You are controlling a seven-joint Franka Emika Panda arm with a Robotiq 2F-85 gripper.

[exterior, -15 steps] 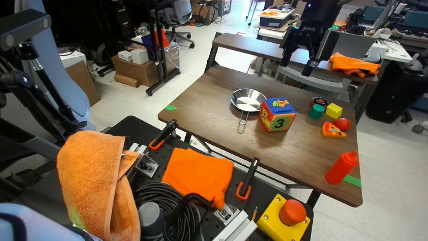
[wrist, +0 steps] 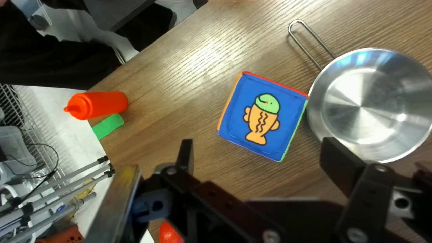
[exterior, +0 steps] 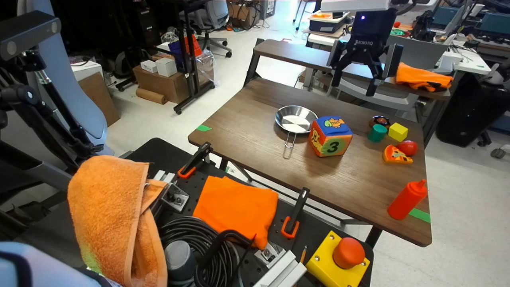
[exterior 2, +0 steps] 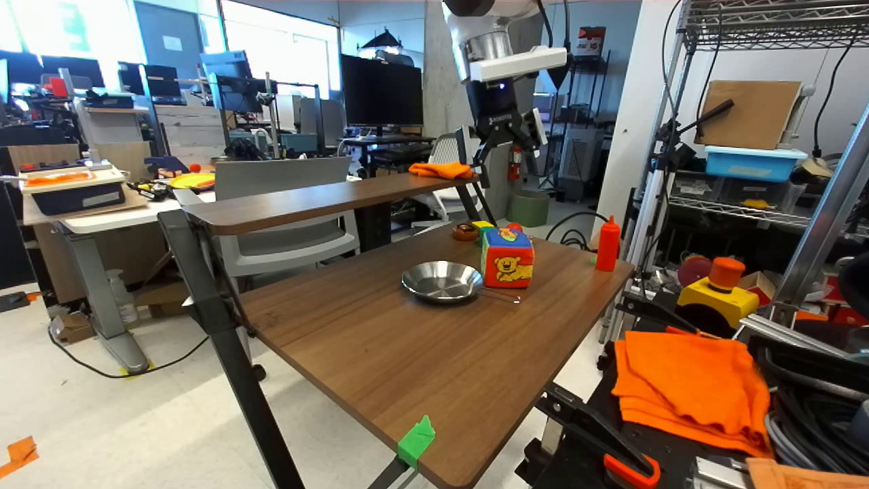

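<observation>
My gripper [exterior: 351, 86] hangs open above the far side of the table, its fingers wide apart and nothing between them. In the wrist view a soft cube [wrist: 239, 117] with a blue fish face lies below and ahead of the fingertips. Exterior view 1 shows the same cube [exterior: 330, 136] with a "3" on one side. Close beside it rests a steel pan [wrist: 364, 101] whose thin wire handle [exterior: 289, 139] points toward the table's near edge. A red squeeze bottle [exterior: 407, 200] stands upright near the table's right corner.
Toward the right side of the table sit a green cylinder [exterior: 377, 133], a yellow block [exterior: 397, 131], a red ball [exterior: 407, 147], a pizza slice [exterior: 397, 155] and a brown round item [exterior: 379, 121]. An orange cloth [exterior: 420, 77] lies on the raised shelf [exterior: 296, 53]. The table's left part is bare.
My gripper has come lower and slightly changed its tilt, now pointing more straight down. It stays open, and the objects on the table have not moved.
</observation>
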